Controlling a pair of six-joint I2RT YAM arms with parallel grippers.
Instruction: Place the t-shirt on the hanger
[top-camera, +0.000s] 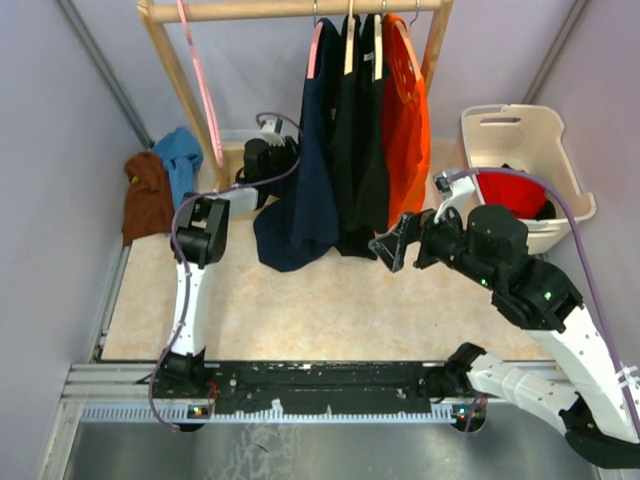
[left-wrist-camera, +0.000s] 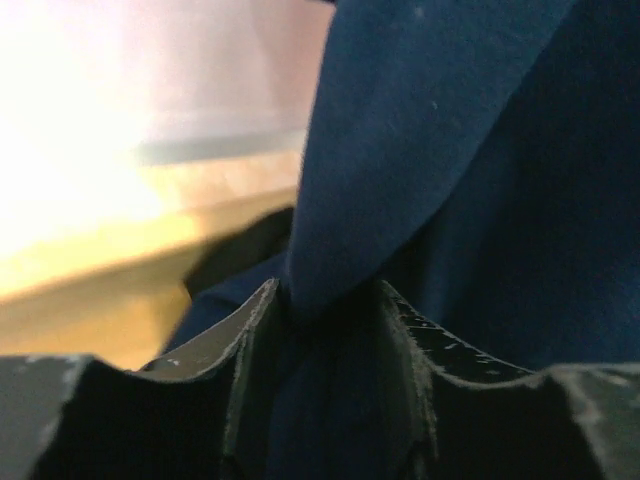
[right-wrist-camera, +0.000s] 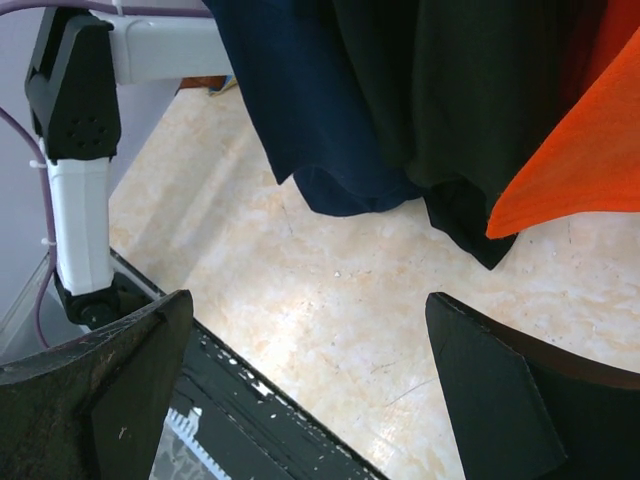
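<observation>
The navy t-shirt (top-camera: 300, 220) hangs from a pink hanger (top-camera: 316, 48) on the rack, left of the dark garments. At its left back edge is my left gripper (top-camera: 284, 132), partly hidden by the cloth in the top view. In the left wrist view the left gripper has its fingertips apart, with a fold of navy cloth running down between them. My right gripper (top-camera: 392, 250) stands open in front of the hanging clothes, nothing between its fingers. How the collar sits on the hanger is too small to tell.
Dark garments (top-camera: 358, 150) and an orange one (top-camera: 406, 130) hang to the right. An empty pink hanger (top-camera: 200, 85) is on the rack's left. A cream basket (top-camera: 580, 195) holds red cloth. Brown cloth (top-camera: 146, 195) and blue cloth (top-camera: 180, 158) lie at left. The front floor is clear.
</observation>
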